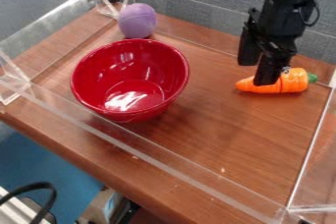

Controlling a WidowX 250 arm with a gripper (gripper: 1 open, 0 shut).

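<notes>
My black gripper (262,53) hangs at the upper right, just over an orange toy carrot (273,84) with a green top. One finger reaches down to the carrot's upper side; whether it touches, and how far apart the fingers are, I cannot tell clearly. A large red bowl (129,81) stands at the left of the wooden table.
A purple ball (137,20) lies at the back left. Clear low walls (184,2) border the work area on its sides. The front and middle of the table are bare.
</notes>
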